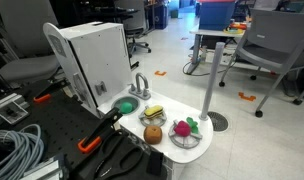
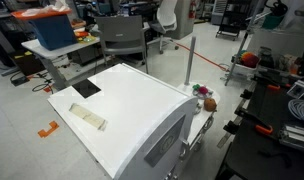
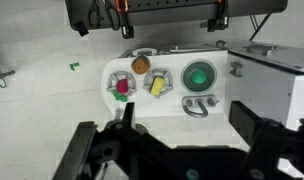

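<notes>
Seen from above in the wrist view, my gripper is open, its dark fingers wide apart and nothing between them. A white toy kitchen counter lies below it. On the counter are a round brown item (image 1: 152, 134), a yellow item (image 1: 154, 112) and a pinkish-red item (image 1: 182, 128) with a green part; the red one rests on a round burner. A round green ball (image 1: 125, 106) sits in the round sink beside a grey faucet (image 1: 140, 86). Neither exterior view shows the fingers clearly.
A white cabinet (image 1: 92, 60) stands at the sink end of the counter, and a white post (image 1: 213, 77) rises at the other. Black table with coiled cables (image 1: 17, 150) lies at the near left. Grey chairs (image 1: 275, 45) stand farther back; floor beyond the counter is mostly open.
</notes>
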